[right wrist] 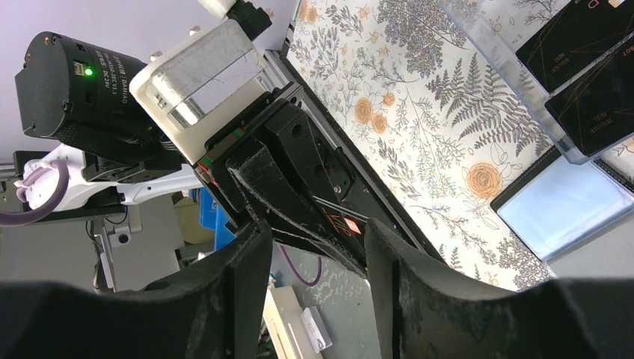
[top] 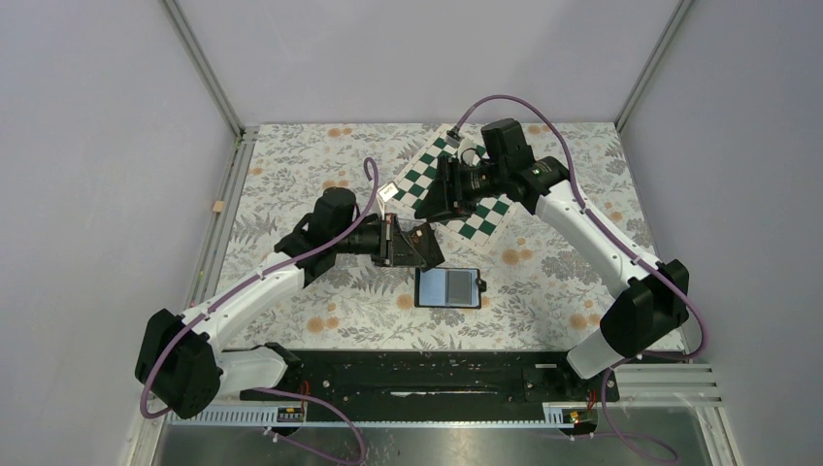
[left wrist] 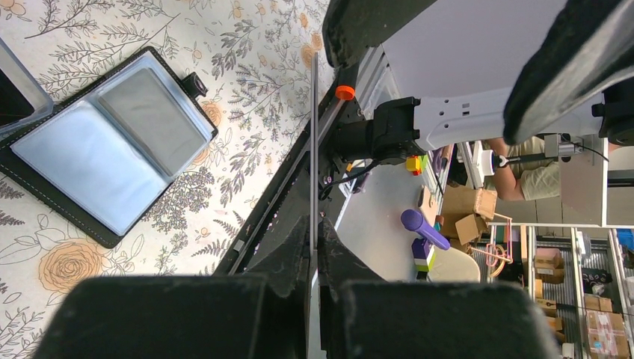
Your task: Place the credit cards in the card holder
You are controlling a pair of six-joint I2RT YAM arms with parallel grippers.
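My left gripper [top: 400, 246] is shut on a black card [top: 427, 246], held above the table just behind the card holder. In the left wrist view the card [left wrist: 314, 149] appears edge-on as a thin upright line between the fingers. My right gripper [top: 434, 202] stands open behind and to the right of the card, apart from it; in the right wrist view nothing is between its fingertips. The card holder [top: 447, 288] lies open and flat, its clear pockets [left wrist: 90, 161] facing up. Two black cards [right wrist: 598, 90] rest in a clear tray [right wrist: 516, 82] by the holder.
A green-and-white checkered sheet [top: 477, 229] lies partly under the right arm. Flowered cloth [top: 553, 291] is clear to the right of the holder. The left arm hides most of the tray from above.
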